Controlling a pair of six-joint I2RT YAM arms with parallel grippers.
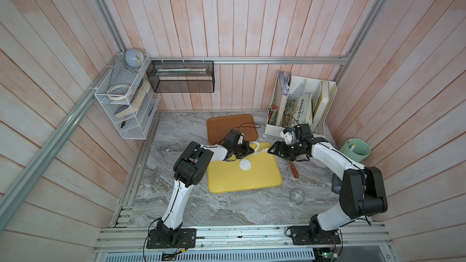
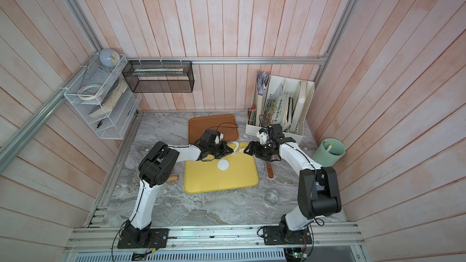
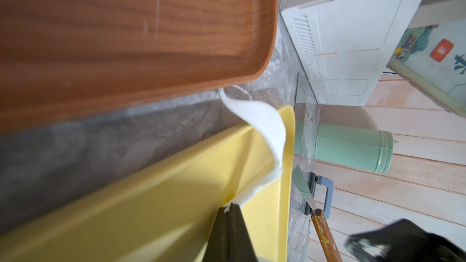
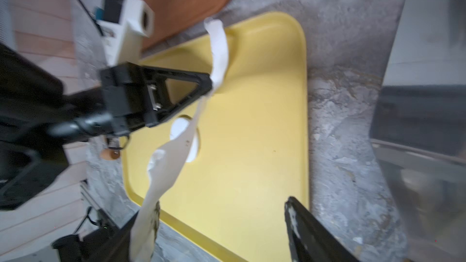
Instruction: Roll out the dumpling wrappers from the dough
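Observation:
A white dough strip (image 4: 218, 55) stretches in a thin, uneven band over the back right of the yellow tray (image 1: 242, 184). My left gripper is shut, pinching the strip at a narrow point; one length curls past its tips toward the tray's back rim. The other length runs to my right gripper, whose fingers stand wide apart, and its end lies along one finger (image 4: 155, 230). A round white piece (image 1: 245, 165) rests on the tray in front of the left gripper.
Behind the yellow tray lies a brown tray (image 1: 228, 125). A wooden-handled scraper (image 1: 294, 169) and a clear glass bowl (image 1: 296, 196) are to the right. The white file holder (image 1: 274, 130) stands close behind the right arm. The yellow tray's front half is clear.

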